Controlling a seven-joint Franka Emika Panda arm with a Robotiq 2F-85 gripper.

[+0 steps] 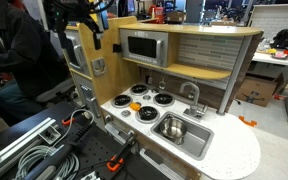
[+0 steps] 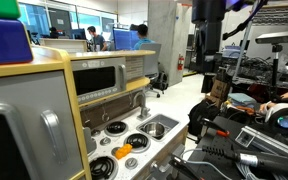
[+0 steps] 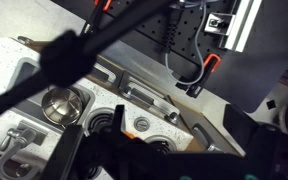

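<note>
My gripper hangs high at the upper left in exterior view 1, well above the toy kitchen, open with nothing between its fingers. In the other exterior view its dark body shows at upper right. An orange object lies among the burners of the white stovetop. A metal pot rests in the sink, to the right of the burners in exterior view 1. Dark parts of the gripper cover much of the wrist view.
A microwave sits under the wooden shelf. A curved faucet rises behind the sink. The white counter to the sink's right is bare. Coiled cables and an orange-handled clamp are at the front.
</note>
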